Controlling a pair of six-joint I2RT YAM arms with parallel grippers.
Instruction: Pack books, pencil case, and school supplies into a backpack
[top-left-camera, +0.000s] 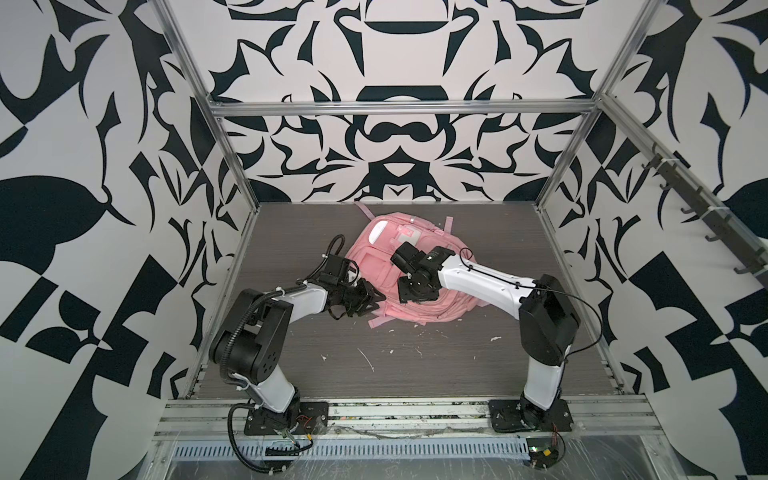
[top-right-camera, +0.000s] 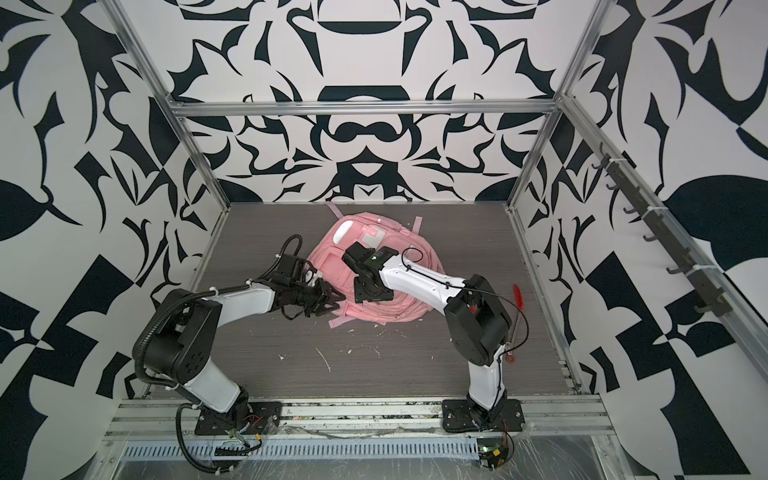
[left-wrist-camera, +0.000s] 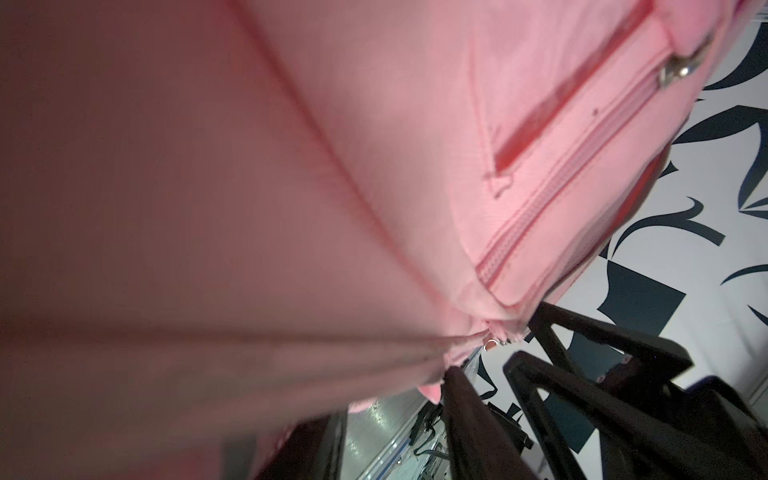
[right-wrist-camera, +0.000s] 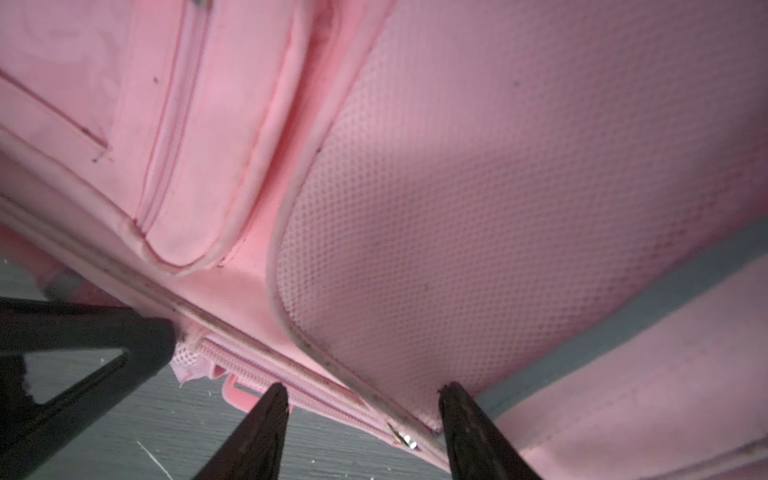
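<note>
A pink backpack (top-left-camera: 448, 300) lies on the table with its front pocket facing up. Along its lower left edge my left gripper (top-left-camera: 378, 297) is shut on backpack fabric; the right wrist view shows the left gripper's black fingers (right-wrist-camera: 144, 340) at this edge. My right gripper hovers over the lower part of the bag with its fingers part open. Below its fingertips run a zipper edge and a small metal zipper pull (right-wrist-camera: 408, 440). No books or pencil case show outside the bag, and its inside is hidden.
A red, slim object (top-right-camera: 518, 297) lies at the right of the table, partly behind the right arm. Small white scraps are scattered on the dark table (top-left-camera: 448, 368) in front of the bag. Both arms work close together over the bag.
</note>
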